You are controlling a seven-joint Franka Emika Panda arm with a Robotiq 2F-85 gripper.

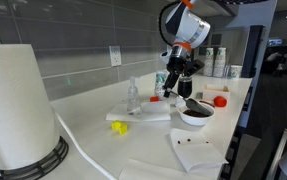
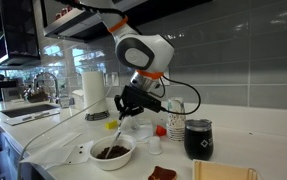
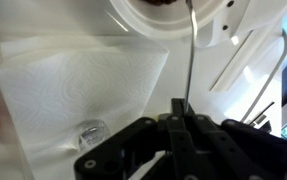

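Observation:
My gripper point(image 1: 168, 93) is shut on a thin metal utensil handle point(image 3: 192, 60), which runs between its fingertips in the wrist view. The utensil point(image 2: 121, 120) slants down into a white bowl point(image 2: 122, 158) in exterior view 2. Dark contents point(image 2: 112, 152) lie in the bowl; the utensil's lower end is hard to make out among them. From exterior view 1, the fingertips stand above and to the left of the bowl point(image 1: 195, 119). Part of the bowl's rim point(image 3: 143, 26) crosses the top of the wrist view.
White towels point(image 1: 196, 152) lie on the counter, one below the gripper. A clear bottle point(image 1: 133, 100), a yellow object point(image 1: 119, 127), a dark tumbler point(image 2: 198, 140) and a shallow tray point(image 2: 223, 171) stand around. A paper roll point(image 1: 18, 105) fills the near left.

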